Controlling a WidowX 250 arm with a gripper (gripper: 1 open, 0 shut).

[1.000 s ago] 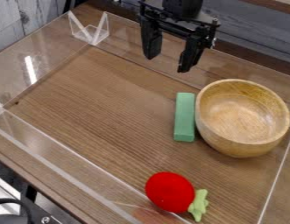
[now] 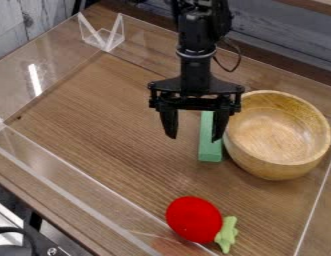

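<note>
My black gripper [image 2: 197, 123] is in the upper middle of the camera view, fingers pointing down and spread open, with nothing seen between them. It hangs at the left edge of a wooden bowl [image 2: 276, 134], partly in front of a green bar [image 2: 209, 150] that lies beside the bowl. A red round object [image 2: 193, 218] with a pale green leafy tip lies near the front, right of centre.
A small clear plastic stand [image 2: 104, 32] is at the back left. The left and middle of the wooden table [image 2: 88, 140] are clear. A dark ledge runs along the back.
My gripper has come forward and down from the back of the table toward the green bar. The objects on the table look unmoved.
</note>
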